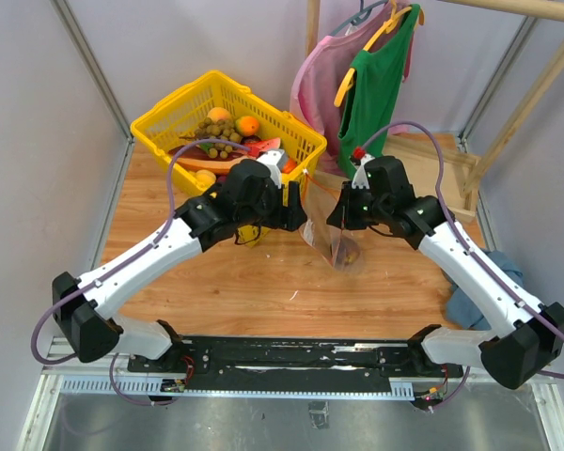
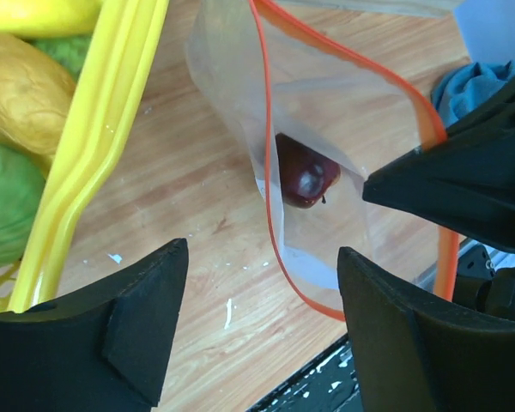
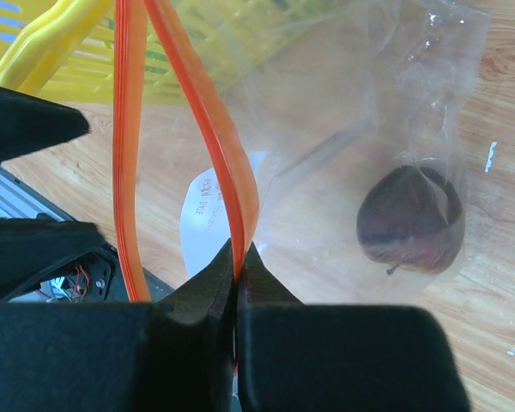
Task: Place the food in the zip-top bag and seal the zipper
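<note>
A clear zip bag (image 1: 334, 240) with an orange zipper hangs from my right gripper, which is shut on its edge. A dark red-purple fruit lies inside the bag (image 3: 309, 172), also visible as a round shape (image 3: 409, 215) in the right wrist view. My left gripper stands open at the bag's mouth, with nothing held between its fingers.
A yellow basket (image 1: 174, 103) of assorted food sits at the back left. Hanging clothes (image 1: 367, 103) and a wooden rack are at the back right. A blue cloth (image 1: 479, 291) lies at the right; the front table is clear.
</note>
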